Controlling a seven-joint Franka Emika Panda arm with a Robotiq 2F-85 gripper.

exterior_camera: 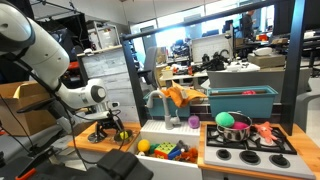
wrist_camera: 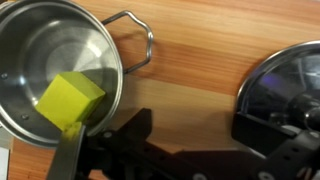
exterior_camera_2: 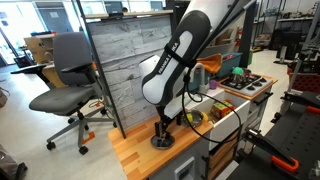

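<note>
In the wrist view, a steel pot (wrist_camera: 60,45) with a loop handle stands at the left, a yellow-green block (wrist_camera: 70,98) inside it. A dark round lid or pan (wrist_camera: 290,85) lies at the right. My gripper has its dark fingers spread apart, with bare wood showing between them; the left one is close to the pot and the right one overlaps the dark round piece. In exterior view 2, the gripper (exterior_camera_2: 172,125) hangs low over the wooden counter, between the dark round piece (exterior_camera_2: 162,142) and the pot (exterior_camera_2: 195,117). Whether the fingers touch anything cannot be told.
A sink (exterior_camera: 160,148) with colourful toys (exterior_camera: 176,151) adjoins the counter on the right, under a faucet (exterior_camera: 160,104). Beyond it is a stove (exterior_camera: 260,150) with another pot (exterior_camera: 232,131). Bare wood (exterior_camera_2: 133,148) lies left of the dark piece.
</note>
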